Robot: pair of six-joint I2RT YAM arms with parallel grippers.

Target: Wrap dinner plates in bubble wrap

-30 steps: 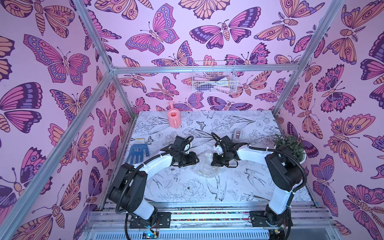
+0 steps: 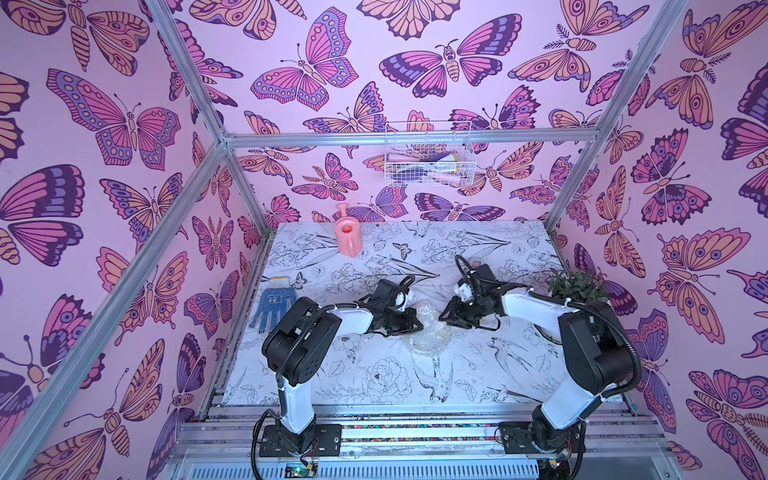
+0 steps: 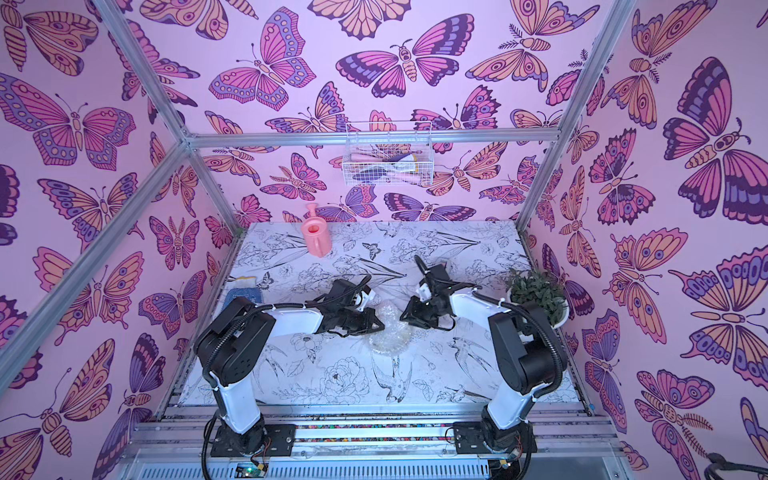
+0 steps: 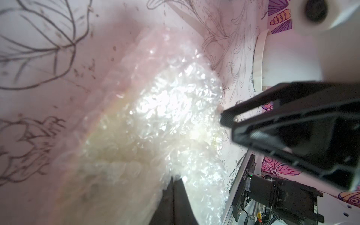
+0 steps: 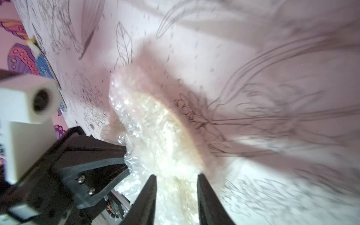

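Note:
The clear bubble-wrap bundle [image 2: 430, 336] lies mid-table, and a pale, rounded plate edge [image 5: 178, 120] shows through its layers in the right wrist view. At its left side my left gripper is shut, its fingertips pressed into the wrap; whether a thin fold is pinched between them cannot be made out. On the opposite side my right gripper stands part open. Its two fingers [image 5: 149, 191] are apart, with wrap visible in the gap and not clamped.
A pink watering can [image 2: 349, 237] stands at the back left, and a blue glove [image 2: 274, 307] lies by the left edge. The potted plant [image 3: 537, 294] is at the right edge, close to the right arm. Free table lies in front of the bundle.
Both grippers and the bundle have shifted a little to the right. A small object on the table behind the bundle is now hidden by the right arm.

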